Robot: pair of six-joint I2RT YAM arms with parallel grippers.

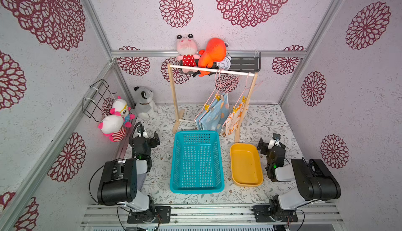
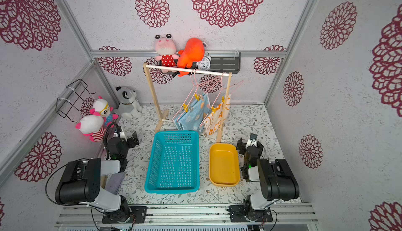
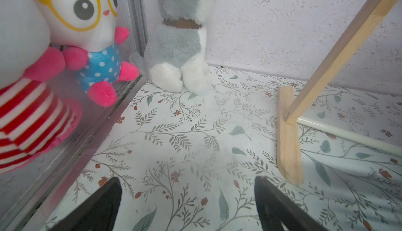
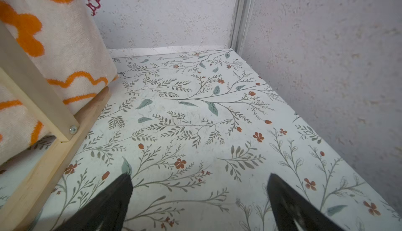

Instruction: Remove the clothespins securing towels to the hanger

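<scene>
Pink hangers [image 1: 217,80] on the wooden rack's white rail [image 1: 196,69] hold a blue towel [image 1: 213,117] and an orange-patterned towel [image 2: 213,120], with yellow clothespins [image 2: 196,96] clipped along their tops. The orange-patterned towel [image 4: 54,50] also fills the left of the right wrist view, behind the rack's post. My left gripper [image 1: 146,136] is open and empty, low at the table's left, clear of the rack. My right gripper [image 1: 268,143] stands open and empty right of the yellow tray, a little in front of the rack's right foot.
A teal basket [image 1: 196,189] and a yellow tray [image 1: 246,164] sit before the rack. Plush toys [image 3: 96,67] line the left side; more toys [image 1: 211,52] sit on the back shelf. Bare table lies behind the right gripper and right of the rack.
</scene>
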